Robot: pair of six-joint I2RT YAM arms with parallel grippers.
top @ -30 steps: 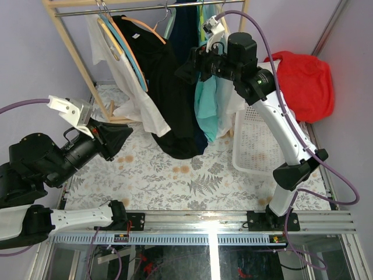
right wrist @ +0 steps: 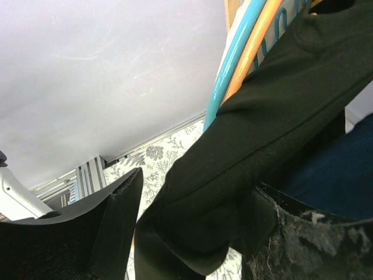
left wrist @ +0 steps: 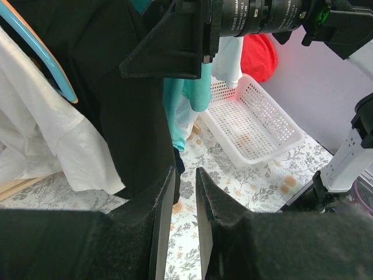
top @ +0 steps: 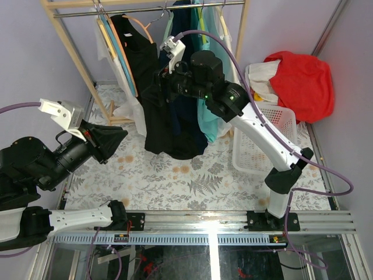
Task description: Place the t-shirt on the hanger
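Observation:
The black t-shirt (top: 156, 125) hangs from the rail with an orange hanger (top: 140, 25) at its neck. In the right wrist view, black cloth (right wrist: 233, 143) runs between the spread fingers of my right gripper (top: 152, 93), which is open beside the shirt's upper side. Whether the pads touch the cloth is hard to tell. My left gripper (top: 115, 146) is at the left, apart from the garments; its fingertips in the left wrist view leave a narrow gap with nothing between them.
White garments and a blue hanger (top: 123, 55) hang to the left of the shirt. Navy and teal clothes (top: 208, 116) hang to its right. A white basket (top: 247, 146) and a red cloth (top: 303, 87) lie at the right. The patterned floor in front is clear.
My right arm has swung left, from the teal clothes to the black shirt. The shirt's upper part, its orange hanger and the white garment have shifted left. My left gripper has moved slightly left.

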